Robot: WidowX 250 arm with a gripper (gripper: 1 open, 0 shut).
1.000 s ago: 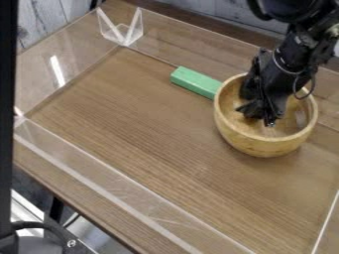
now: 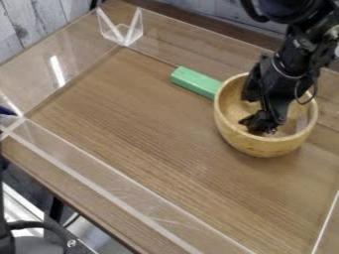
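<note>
A black gripper (image 2: 272, 104) reaches down from the top right into a wooden bowl (image 2: 265, 140) on the right side of the table, its fingers apart inside the bowl. The bowl's inside is largely hidden by the gripper, so whatever lies between or under the fingers is unclear. A green block (image 2: 196, 81) lies just left of the bowl.
The wooden table (image 2: 119, 139) is mostly clear across its middle and front. Clear plastic corner pieces (image 2: 121, 28) stand at the back left, with clear edging along the left. A dark object (image 2: 27, 238) is at the lower left.
The gripper has shifted slightly within the bowl over the last second. The bowl and green block look nearly unchanged.
</note>
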